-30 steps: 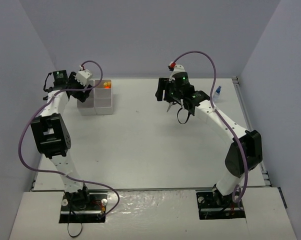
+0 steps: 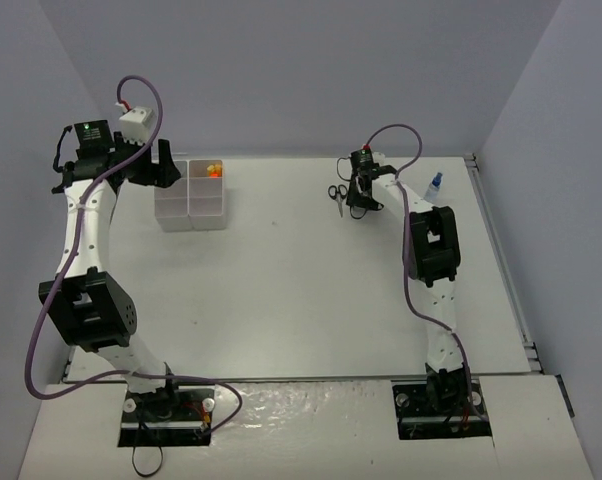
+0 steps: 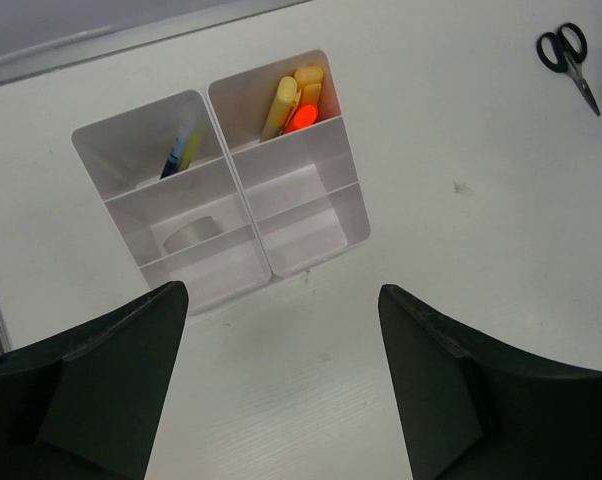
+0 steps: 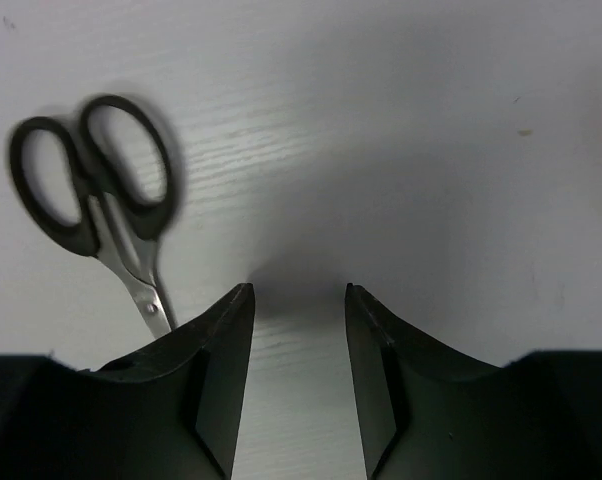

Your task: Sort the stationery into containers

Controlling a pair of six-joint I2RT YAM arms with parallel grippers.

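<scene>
A white divided organizer (image 2: 189,205) stands at the back left of the table. In the left wrist view, its far right compartment holds yellow and orange markers (image 3: 281,105). A blue and yellow item (image 3: 173,157) lies in the far left one, and a whitish piece (image 3: 191,233) in the compartment before it. My left gripper is wide open, empty, above the table by the organizer. Black-handled scissors (image 4: 153,308) lie flat on the table. Low over the surface just right of them, my right gripper has its fingers apart and nothing between them.
A clear bottle with a blue cap (image 2: 434,186) is behind the right arm, near the right side. Walls rise at the back and both sides. The table's middle (image 2: 271,280) is bare.
My left gripper has drawn back leftward and up from over the organizer. My right gripper has come down and shifted right, leaving the scissors in plain view beside it.
</scene>
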